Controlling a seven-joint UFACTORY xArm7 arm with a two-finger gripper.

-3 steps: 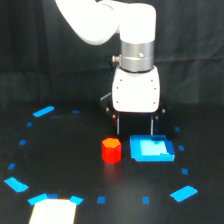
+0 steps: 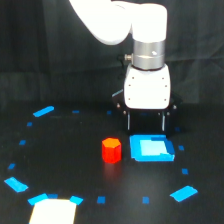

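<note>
A red hexagonal block stands on the dark table, just left of a blue square tray with a pale patch inside it. Above and behind the tray hangs my gripper, its white hand at the end of the arm. Its dark fingers are spread apart and barely show against the black background. Nothing shows between them, so the gripper looks open. The red block sits below and left of it, apart from the fingers.
A cream square lies at the front left edge. Light-blue tape strips and small blue marks are scattered over the table. Free surface spreads left of the block and in front of the tray.
My gripper has shifted to the right and slightly up, away from above the red block toward the tray. The block and the tray have not moved.
</note>
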